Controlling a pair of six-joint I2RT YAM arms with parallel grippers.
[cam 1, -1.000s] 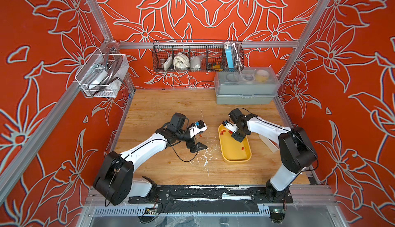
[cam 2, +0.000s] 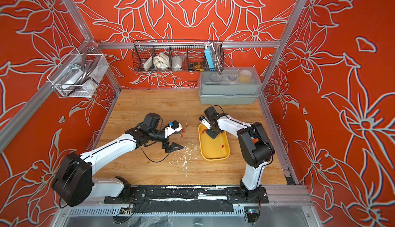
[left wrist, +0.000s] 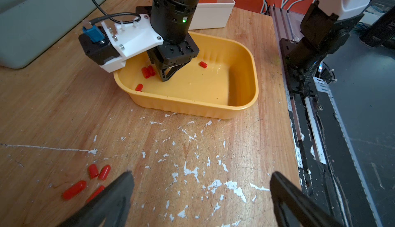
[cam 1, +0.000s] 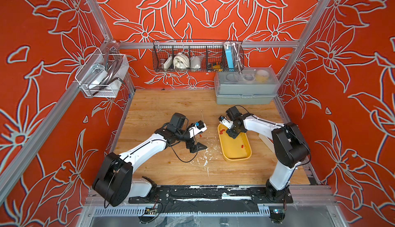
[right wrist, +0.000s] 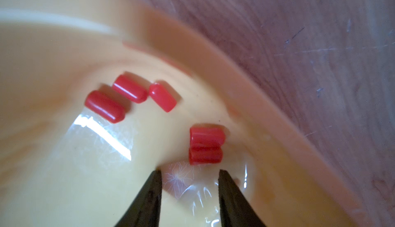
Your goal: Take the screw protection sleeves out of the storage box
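Observation:
The yellow box (cam 1: 234, 153) holds several red sleeves (right wrist: 205, 135), seen in the right wrist view clustered by its curved wall, two of them side by side. My right gripper is inside the box's far end, fingers apart just short of that pair, nothing between them. Several more red sleeves (left wrist: 74, 189) lie on the table left of the box in the left wrist view. My left gripper stands open above the table beside them, its fingers blurred and empty.
A grey lidded container (cam 1: 244, 97) sits at the back right. A white box (left wrist: 209, 19) is right of the yellow box, under the right arm. Wire baskets (cam 1: 197, 60) hang on the back wall. The back left table is clear.
My right arm has shifted left and slightly toward the far end of the yellow box. The left arm looks unmoved.

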